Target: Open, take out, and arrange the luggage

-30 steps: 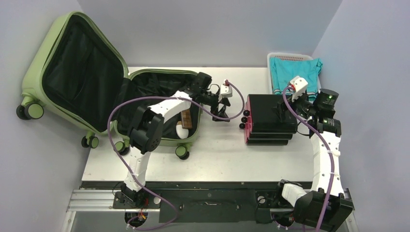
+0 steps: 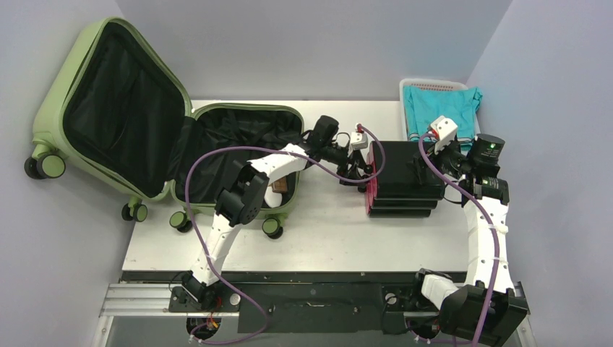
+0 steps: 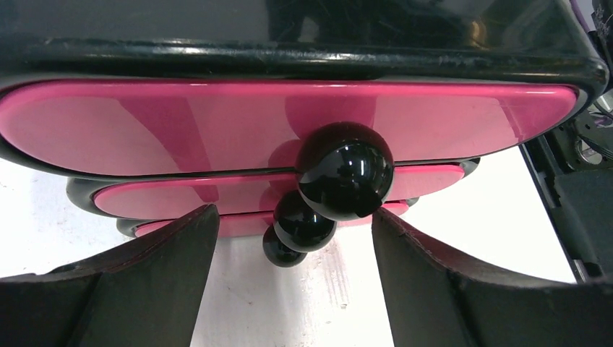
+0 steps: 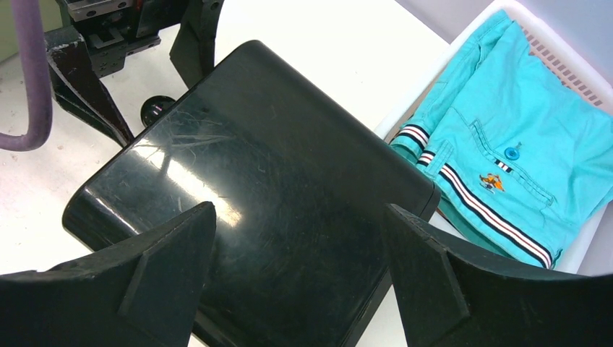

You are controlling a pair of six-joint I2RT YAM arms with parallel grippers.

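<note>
A stack of black drawer units (image 2: 394, 166) with pink fronts (image 3: 166, 130) and black ball knobs (image 3: 345, 170) stands right of centre. My left gripper is open at the fronts, its fingers either side of the lower knobs, apparently just short of the top one. My right gripper stands open over the glossy black top. The green suitcase (image 2: 119, 108) lies open at the left, with a brown item and a white item partly visible inside.
A white basket (image 4: 394, 116) of turquoise clothing (image 2: 441, 108) sits behind the drawers at the back right. The table (image 2: 325, 238) is clear in front.
My left gripper has moved right from beside the suitcase up to the knobs on the drawer fronts. The right arm has barely moved.
</note>
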